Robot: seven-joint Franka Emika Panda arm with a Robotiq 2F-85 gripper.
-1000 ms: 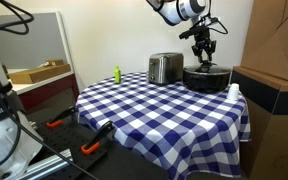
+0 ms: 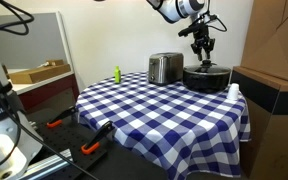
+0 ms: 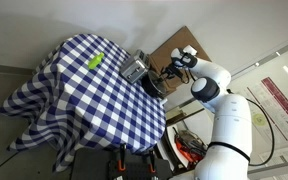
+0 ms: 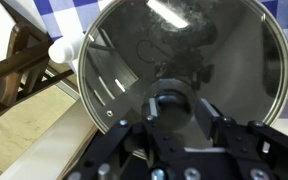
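Observation:
A black pot (image 2: pixel 206 82) with a lid stands at the back right of the checkered table. From above, the wrist view shows its dark glass lid (image 4: pixel 119 65) with a round black knob (image 4: pixel 171 100) near the middle. My gripper is over that knob, fingers apart, one finger near each side of it. Whether the fingers touch the knob cannot be made out. In exterior view 1 the gripper (image 2: pixel 205 48) points down just above the pot; the knob is too small there to judge.
A silver toaster (image 2: pixel 166 68) stands left of the pot, and a small white cup (image 2: pixel 234 91) is close to its right. Cardboard boxes (image 2: pixel 274 100) rise beyond the right table edge. A green bottle (image 2: pixel 117 74) is farther left; the checkered tabletop (image 2: pixel 149 105) in front is clear.
The upper arm has shifted slightly over the last second, while the gripper has stayed almost in place above the pot. The pot and other objects have not moved.

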